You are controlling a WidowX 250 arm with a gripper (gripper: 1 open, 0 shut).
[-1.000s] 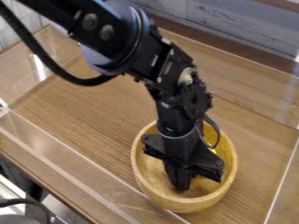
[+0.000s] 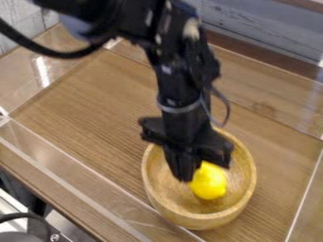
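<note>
My black gripper (image 2: 182, 156) is in the middle of the camera view, above the left and back part of a tan round bowl (image 2: 175, 201). A yellow object (image 2: 210, 185) lies in the bowl, just right of and below my fingertips, partly hidden by the gripper. The fingers look close together; I see nothing held between them.
The wooden tabletop (image 2: 94, 113) is bare on the left and right of the bowl. A pale wall or ledge (image 2: 271, 33) runs along the back. Dark cables lie at the lower left edge.
My gripper has risen from down inside the bowl, and the yellow object in the bowl now shows more fully.
</note>
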